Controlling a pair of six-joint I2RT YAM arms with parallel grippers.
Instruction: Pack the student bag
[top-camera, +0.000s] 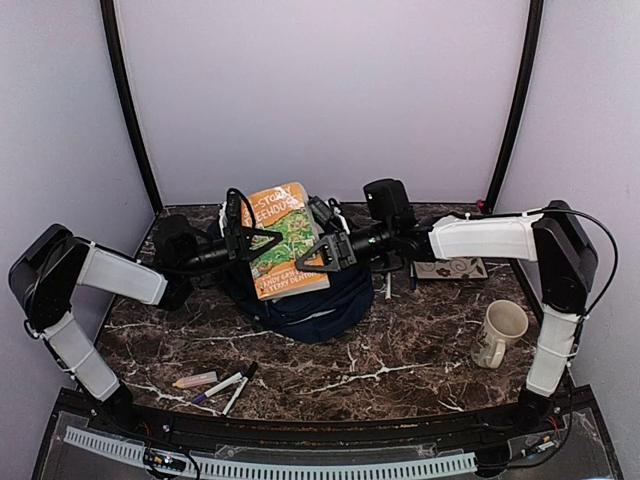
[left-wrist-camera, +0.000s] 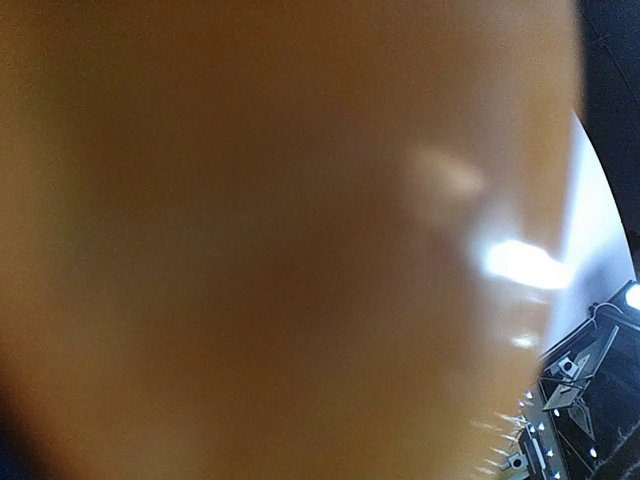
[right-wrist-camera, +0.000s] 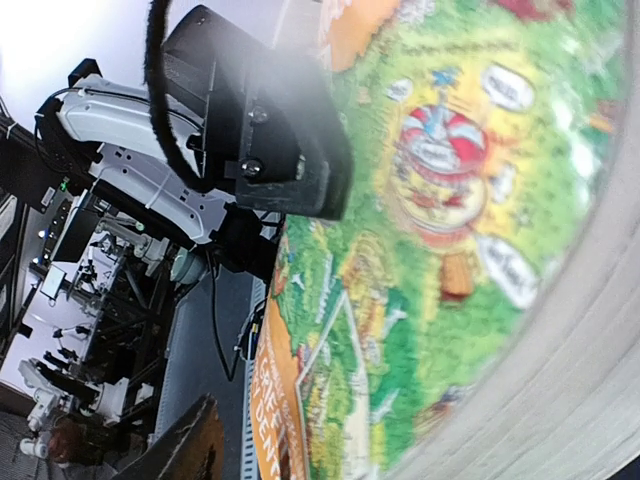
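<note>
An orange and green storybook is held upright over the dark blue backpack in the top view. My left gripper is shut on the book from the left; its wrist view is filled by a blurred orange surface. My right gripper is at the book's right edge, its fingers reaching over the cover; whether they grip it is unclear. In the right wrist view the green cover and pale page edges fill much of the frame, with the left gripper's black body behind.
A patterned notebook lies at the back right with pens beside it. A mug stands at the front right. Several markers and a pink pen lie at the front left. The front middle of the marble table is clear.
</note>
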